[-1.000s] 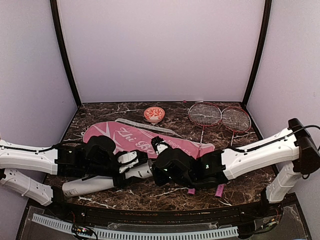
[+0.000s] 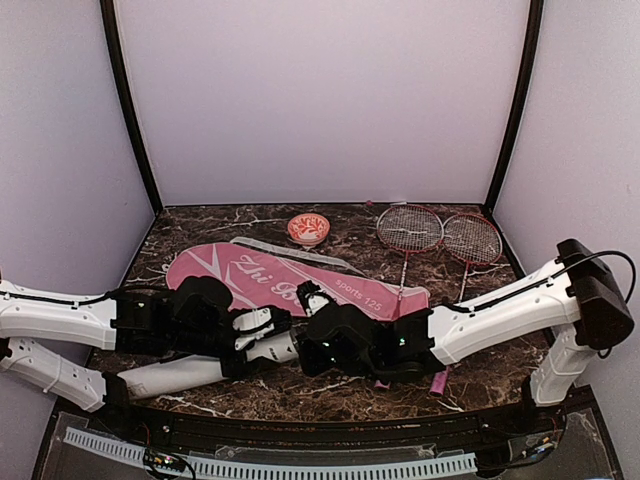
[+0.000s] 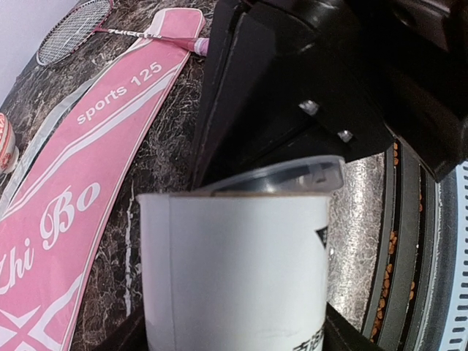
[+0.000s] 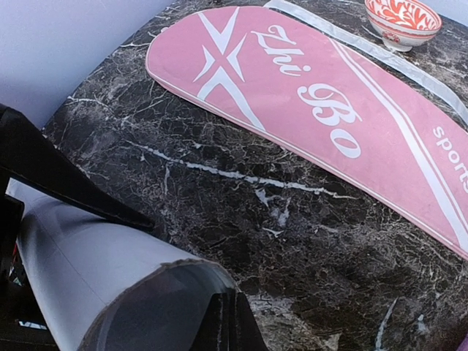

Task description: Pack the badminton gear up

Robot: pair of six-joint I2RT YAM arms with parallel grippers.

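A white shuttlecock tube (image 2: 180, 377) lies tilted at the front left in the top view. My left gripper is shut around it near its right end. At that end a clear plastic lid (image 3: 314, 174) stands at an angle in the left wrist view. The right gripper is shut, its fingertips at the tube's round rim; whether a thin edge sits between them I cannot tell. Behind both arms the pink racket bag (image 2: 225, 262) lies flat, partly covered by them in the top view. Two rackets (image 2: 409, 230) (image 2: 472, 240) rest at the right.
An orange-and-white bowl (image 2: 308, 229) stands at the back, beyond the bag. Both arms nearly meet at front centre, leaving little room between them. Dark marble table (image 2: 190, 222) is bare at the back left. Its front edge runs close below the tube.
Over the last second the tube and left gripper have slid slightly left. My right arm has shifted left as well, staying at the tube's end. Bag, bowl and rackets have not moved.
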